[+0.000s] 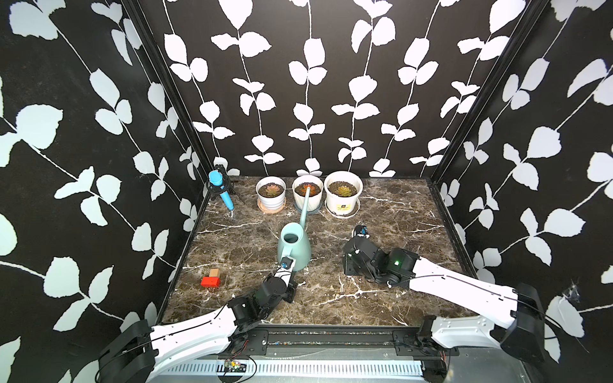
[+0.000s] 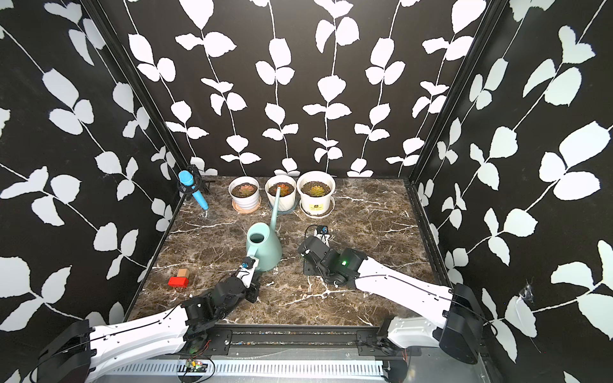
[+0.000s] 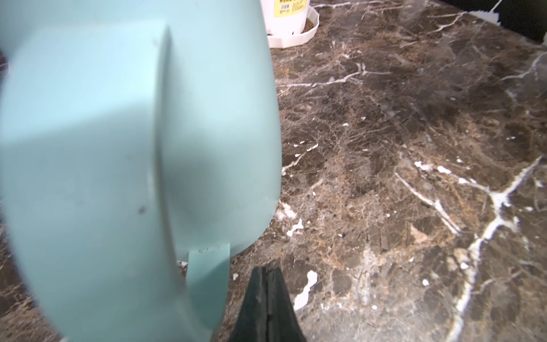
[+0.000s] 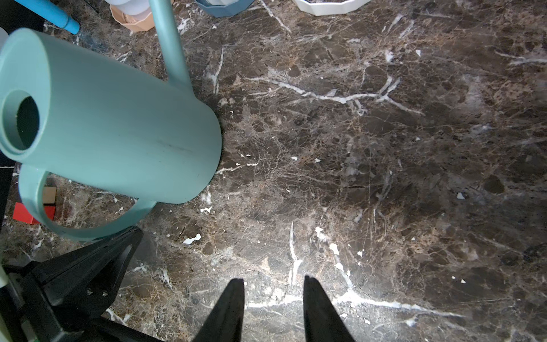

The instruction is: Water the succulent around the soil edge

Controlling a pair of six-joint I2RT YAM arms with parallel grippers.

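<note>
The pale green watering can [image 1: 295, 247] stands upright on the marbled table, its long spout [image 2: 275, 207] pointing at the middle pot. In the left wrist view its handle [image 3: 85, 171] fills the left side. My left gripper is shut with nothing between its fingers; the handle is outside them, to their left. Seen from the right wrist, the black left fingertips [image 4: 134, 234] lie close by the handle's outer curve; contact is unclear. My right gripper is open and empty, right of the can. Succulents grow in a left pot [image 1: 271, 199], middle pot [image 1: 307, 200] and right pot [image 1: 341, 203].
A blue tool [image 1: 220, 187] sits in a black holder at the back left corner. Red [image 1: 210, 282] and tan [image 1: 214, 272] blocks lie at the left. Bare tabletop [image 4: 398, 188] extends to the right of the can.
</note>
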